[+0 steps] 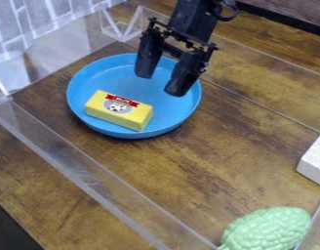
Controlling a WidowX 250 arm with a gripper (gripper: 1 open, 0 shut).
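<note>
My black gripper (168, 61) stands open over the back of a blue plate (181, 115), with nothing visible between its fingers. A yellow box (120, 110) with a red and white label lies on the front left part of the plate, in front of and below the gripper, apart from it.
A white block (314, 156) sits at the right edge of the wooden table (149, 195). A green crinkled object (264, 229) lies at the bottom right. A clear plastic edge runs diagonally along the left. The table is otherwise clear right of the plate.
</note>
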